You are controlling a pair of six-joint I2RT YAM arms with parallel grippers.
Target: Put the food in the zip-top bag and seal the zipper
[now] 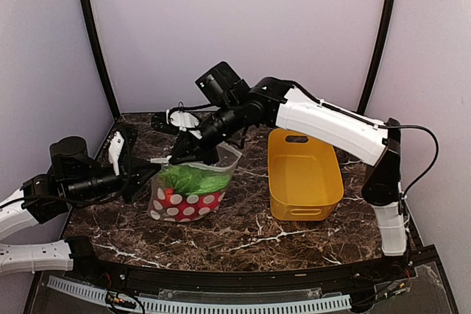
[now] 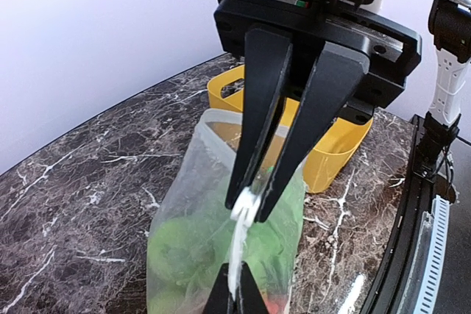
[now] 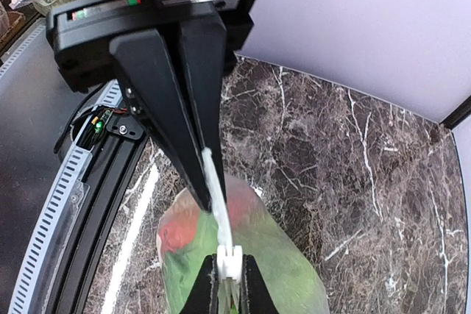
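Note:
The translucent zip-top bag stands below my grippers, with green leafy food inside. Its lower part shows red with white dots; whether that is print or contents I cannot tell. My right gripper is shut on the white zipper slider, near the bag's left corner. A short white strip runs from there to my left gripper, shut on the strip's end. In the right wrist view the strip stretches between the left fingers and the slider at my right gripper.
An empty yellow basket stands right of the bag, under the right arm, which reaches across the table. Dark marble tabletop is clear in front of the bag. A rail with a white slotted strip runs along the front edge.

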